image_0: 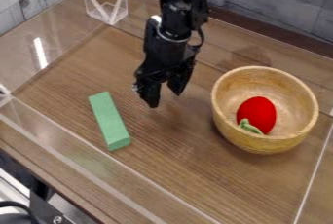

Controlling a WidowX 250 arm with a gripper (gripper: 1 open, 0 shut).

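Observation:
A black robot arm reaches down from the top centre, its gripper [166,87] hanging over the middle of the wooden table [156,179]. Its fingers look apart, with nothing visible between them. A green block [109,120] lies to the lower left. To the right, a wooden bowl [293,135] holds a red object [258,113] and a small green item [247,127].
The table's left and front left edges show, with white pieces at the far left and a dark cable at the lower left corner. The table's front and back middle are clear.

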